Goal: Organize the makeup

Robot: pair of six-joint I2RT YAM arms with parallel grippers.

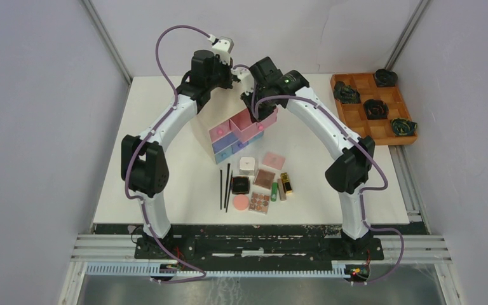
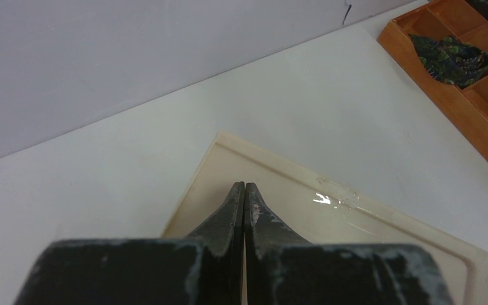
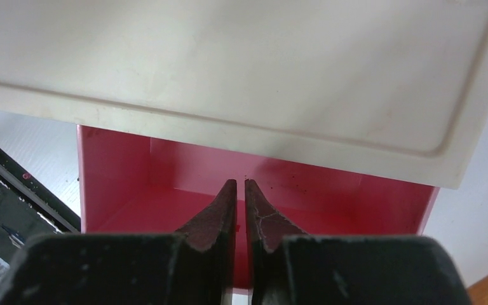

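A cream makeup organizer [image 1: 206, 117] with pink and blue drawers stands at the back centre, its top right pink drawer [image 3: 121, 184] pulled out. My left gripper is over the organizer's top [image 2: 298, 184], fingertips together; whether anything is between them is hidden. My right gripper is at the pink drawer, fingers nearly together with a narrow gap, the front wall mostly hidden behind them. In the top view, makeup lies in front: a white box [image 1: 247, 165], palettes [image 1: 259, 202], a pink round case [image 1: 240, 202], tubes [image 1: 274, 191] and brushes [image 1: 221, 189].
A wooden compartment tray [image 1: 356, 124] with dark crumpled items lies at the back right. The back wall is close behind both arms. The table is clear at left and front right.
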